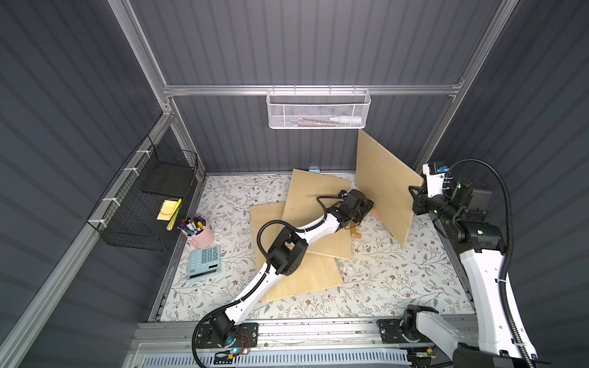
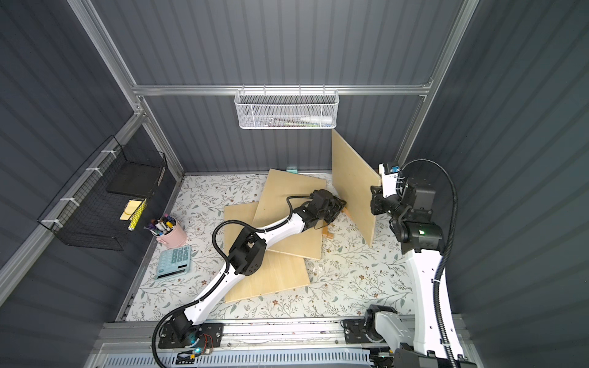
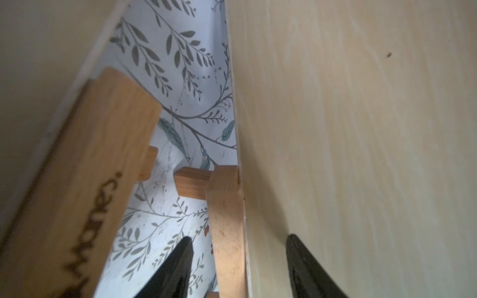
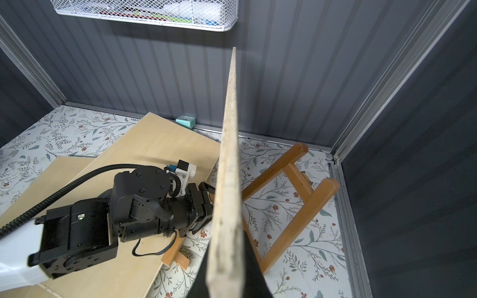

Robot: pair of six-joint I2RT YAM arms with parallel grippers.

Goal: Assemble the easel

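Note:
An upright thin plywood board [image 1: 386, 184] slants across the right side of the table. My right gripper is shut on its near edge, one finger to each side. Low at the board's left side is my left gripper, fingers apart; a wooden bar [image 3: 227, 223] and the board's edge lie in line with the gap between its fingers, neither visibly clamped. Behind the board, the right wrist view shows a wooden easel frame [image 4: 300, 226] of rails joined by a crosspiece. Another wooden bar [image 3: 99, 208], with lettering, lies left of the left fingers.
Two flat plywood boards [image 1: 300, 279] overlap at mid-table, under my left arm. A small wooden piece [image 1: 356, 233] sticks out beside them. Pink pen cup [image 1: 201, 236] and calculator [image 1: 203, 262] stand at the left. The front right of the table is clear.

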